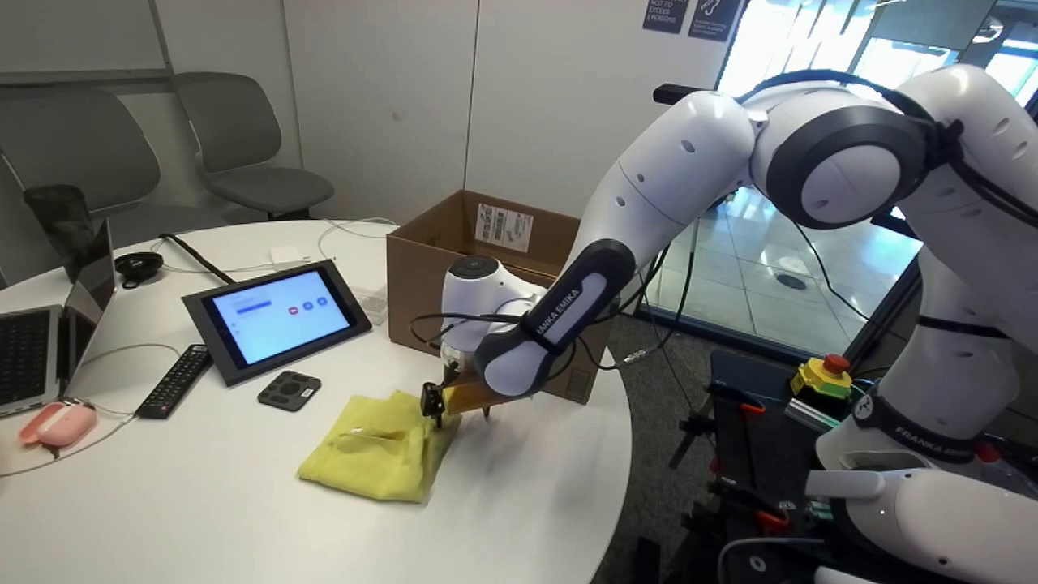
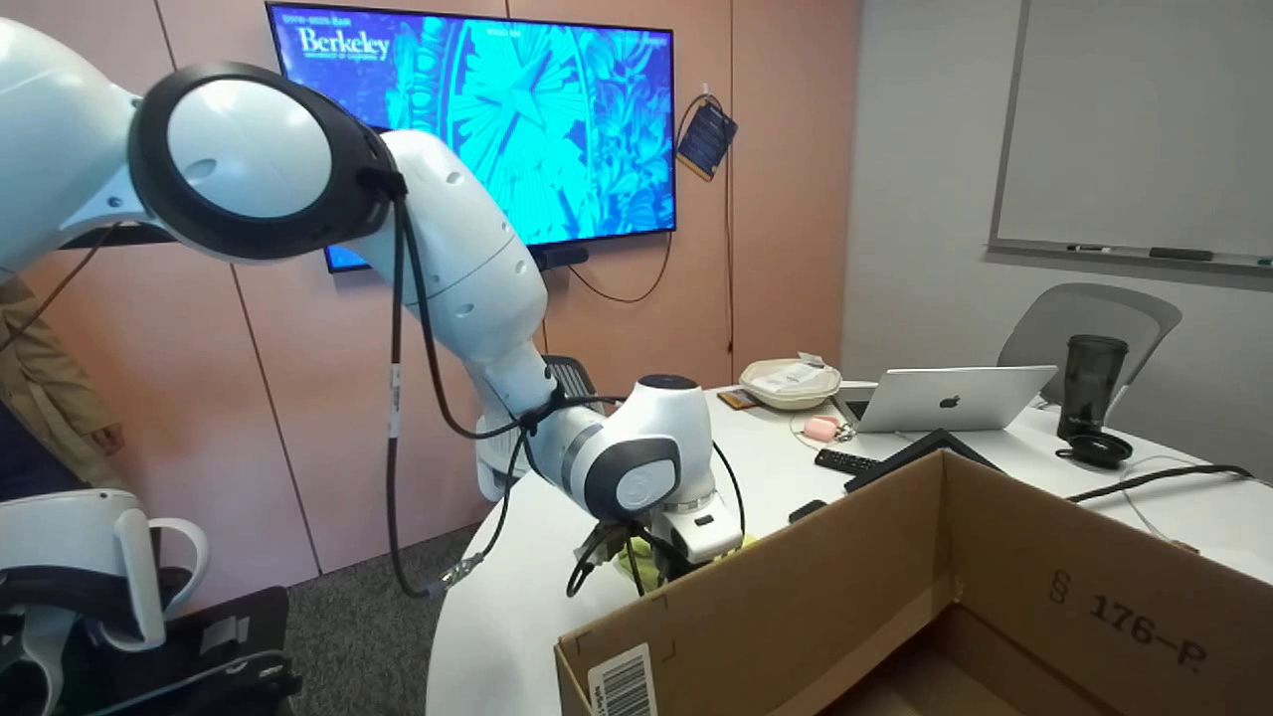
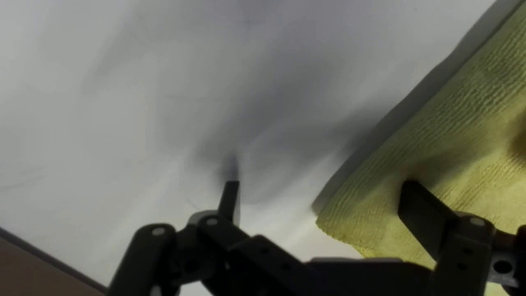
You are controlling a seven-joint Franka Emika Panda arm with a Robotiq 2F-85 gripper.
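A yellow cloth [image 1: 365,453], folded and a little rumpled, lies on the white round table [image 1: 525,496]. At its right edge my gripper [image 1: 462,417] points down, low over the tabletop. In the wrist view the gripper is open wide, with bare table and a corner of the cloth [image 3: 374,217] between its fingers. One finger [image 3: 424,212] is over the cloth; the other finger [image 3: 229,202] is over bare table. Whether either fingertip touches anything I cannot tell. From the second exterior side, the cardboard box and my arm hide most of the cloth.
Close behind the gripper stands an open cardboard box [image 1: 418,302]. A tablet [image 1: 282,316], a small black controller [image 1: 289,390], a remote [image 1: 175,380], a pink case [image 1: 60,425] and a laptop [image 1: 29,355] lie leftward. The table's front is clear.
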